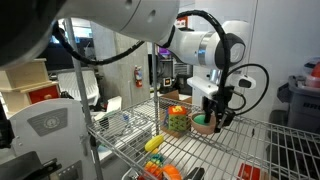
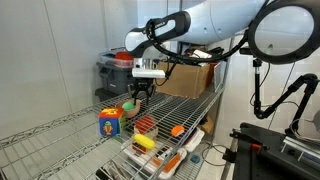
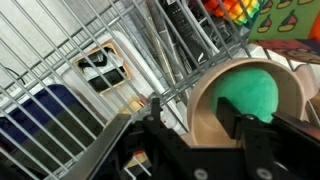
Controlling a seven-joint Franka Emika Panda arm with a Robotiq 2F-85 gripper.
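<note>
A pinkish-brown bowl (image 1: 203,126) stands on the wire rack, with a green item (image 3: 250,92) inside it. Over the bowl's edge is my gripper, fingers pointing down. In the wrist view, its fingers are apart: one finger (image 3: 152,118) lies outside the wall and the other (image 3: 232,120) reaches over the inside, near the green item. The rim between them shows no clear contact with either finger. From the other side, the bowl (image 2: 131,109) appears just below the gripper (image 2: 142,93).
A colourful box (image 1: 178,122) stands beside the bowl. A yellow item (image 2: 144,142) and an orange one (image 2: 178,130) lie farther along the rack (image 1: 100,128). Some dark-handled tools are below the wires. Storage bins (image 2: 113,75) stand behind.
</note>
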